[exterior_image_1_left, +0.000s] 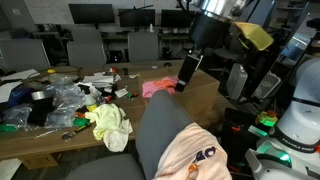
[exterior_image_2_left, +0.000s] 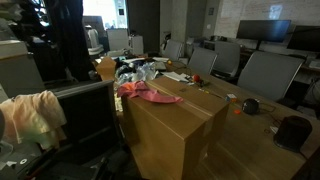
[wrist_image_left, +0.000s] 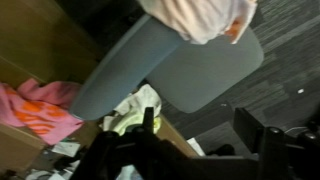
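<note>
A peach cloth (exterior_image_1_left: 195, 155) with a small dark and orange print hangs over the grey chair (exterior_image_1_left: 160, 128). In exterior view 2 the same cloth (exterior_image_2_left: 32, 118) drapes at the left edge, and in the wrist view the cloth (wrist_image_left: 205, 15) is partly cut off at the top. My gripper has its fingers spread, with nothing between them. In exterior view 1 the gripper (exterior_image_1_left: 210, 82) hangs above the cloth, clear of it.
Behind the chair, a wooden table (exterior_image_1_left: 45, 145) carries a pale yellow cloth (exterior_image_1_left: 110, 126), a pink-orange cloth (exterior_image_1_left: 160, 86), a black bag (exterior_image_1_left: 40, 110) and clear plastic bags. Grey chairs line its far side. The chair back stands between gripper and table.
</note>
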